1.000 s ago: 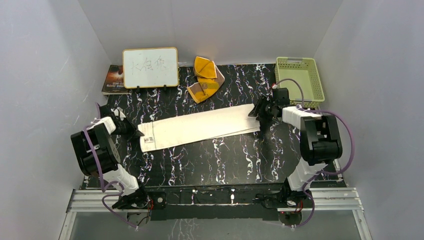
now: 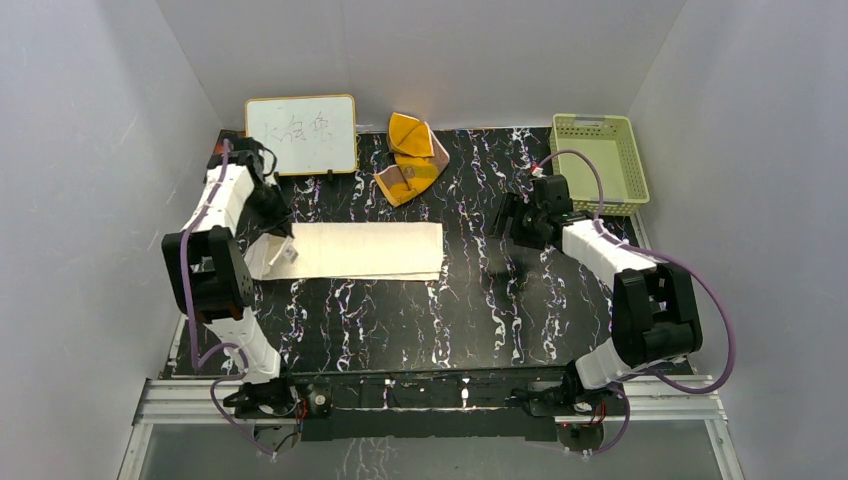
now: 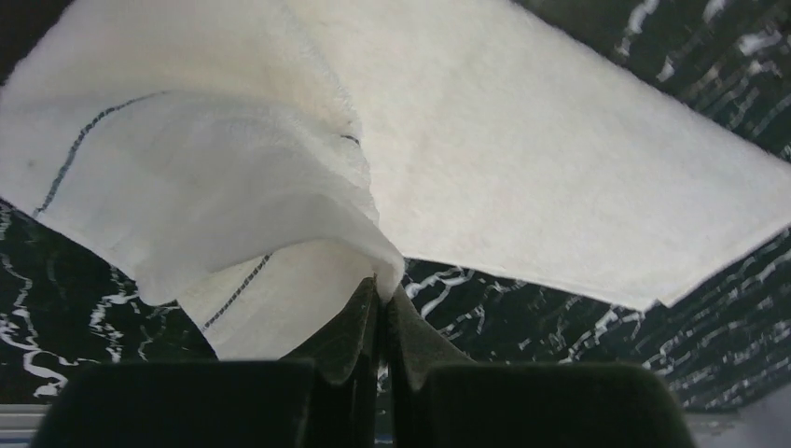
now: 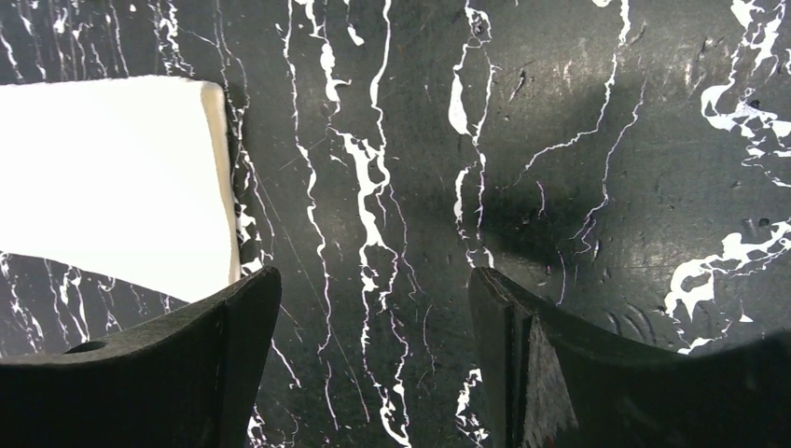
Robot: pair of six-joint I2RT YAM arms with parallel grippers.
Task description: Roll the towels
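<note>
A long cream towel (image 2: pixel 370 248), folded lengthwise, lies across the left half of the table. Its left end is bunched, and the folded-over part (image 3: pixel 233 177) shows dark stitched lines in the left wrist view. My left gripper is shut with a pinch of that cloth between its fingertips. Apart from the towel, my right gripper hovers over bare table to the right, its fingers spread and nothing between them. In the right wrist view the towel's straight right end (image 4: pixel 121 182) shows at the left. A yellow and brown towel (image 2: pixel 413 160) lies crumpled at the back.
A green basket (image 2: pixel 600 165) stands at the back right. The whiteboard (image 2: pixel 302 135) leans at the back left, near the left arm. Dark marbled table (image 2: pixel 470 320) is clear in front and between the cream towel and right arm.
The cream towel has slid left, away from the right gripper, which has opened. Its left end went left and bunched.
</note>
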